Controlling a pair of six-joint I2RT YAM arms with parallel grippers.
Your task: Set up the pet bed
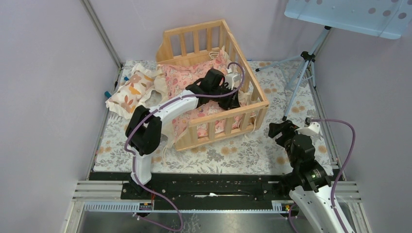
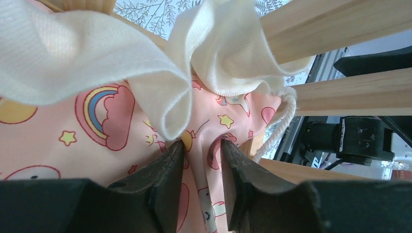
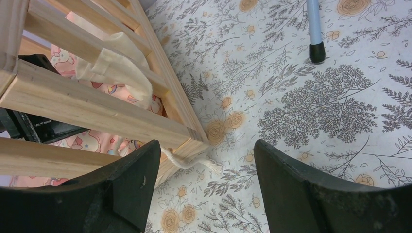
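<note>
The wooden pet bed (image 1: 227, 112) stands on the table with a pink patterned cushion (image 1: 180, 77) inside its rails. My left gripper is over the cushion near the bed's front right corner. It is open, and a raised fold of pink cloth (image 2: 196, 162) shows between its fingers. Cream ruffle fabric (image 2: 160, 92) drapes across the cushion just beyond the fingertips, and a white cord tie (image 2: 282, 119) hangs from the cushion's corner by the slats. Outside the bed, at the right, my right gripper is open and empty.
A flowered pillow with cream trim (image 1: 130, 94) lies left of the bed. At the right back stands a light blue tripod (image 1: 303, 68). A cord end (image 3: 194, 161) pokes out under the bed's corner. The patterned tabletop between bed and tripod is clear.
</note>
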